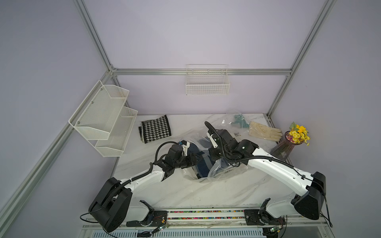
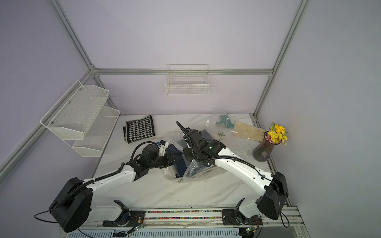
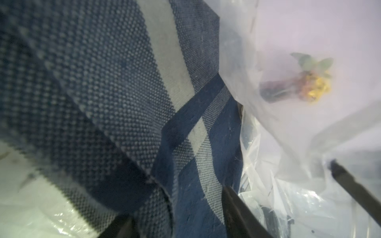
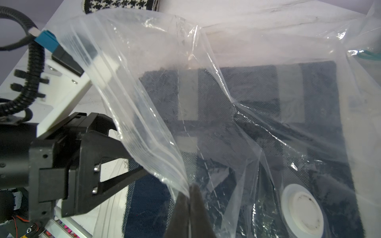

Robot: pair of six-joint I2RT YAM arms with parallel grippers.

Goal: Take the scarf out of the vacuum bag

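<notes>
The dark blue plaid scarf (image 4: 317, 87) lies folded in the clear vacuum bag (image 4: 127, 47), which has a white valve (image 4: 301, 210). My right gripper is shut on the bag's zipper edge, holding it raised. My left gripper is at the bag's mouth, its fingers around a fold of the scarf in the left wrist view; whether they grip it is unclear. In the top views both grippers are close together over the bag (image 1: 234, 170).
A houndstooth cloth (image 1: 155, 127) lies at the back left. Gloves (image 1: 264, 130), a small bag with a teal item (image 1: 240, 119) and a flower vase (image 1: 283, 148) are at the right. Wire shelves (image 1: 103, 119) hang on the left wall. The front table is clear.
</notes>
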